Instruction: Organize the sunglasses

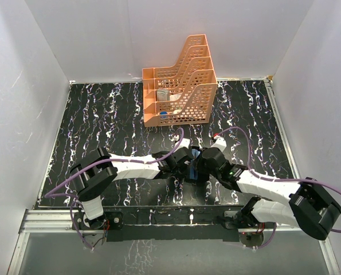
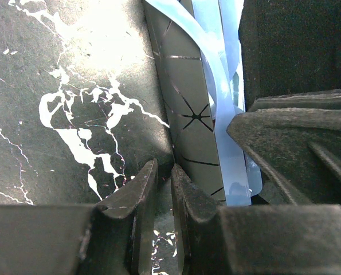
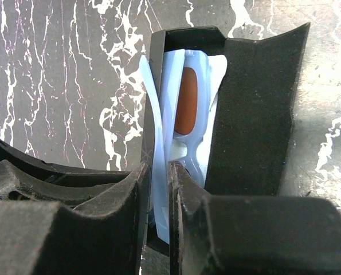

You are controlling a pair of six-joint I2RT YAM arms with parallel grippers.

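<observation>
Light-blue sunglasses (image 3: 199, 97) with a brown lens lie folded in an open black case (image 3: 250, 109) near the table's front. One thin temple (image 3: 153, 114) runs down along the case's side wall. My right gripper is over the case, shut, with that temple between its fingers. Beside the outer case wall (image 2: 196, 114), my left gripper stands slightly open, its fingers a narrow gap apart and nothing clear between them. From above, both grippers (image 1: 190, 161) (image 1: 202, 163) meet over the case and hide much of it.
An orange slotted rack (image 1: 181, 94) stands at the back centre, a few small things in its left part. Marbled black table (image 1: 101, 114) is clear to the left and right. The other gripper's dark body crowds each wrist view.
</observation>
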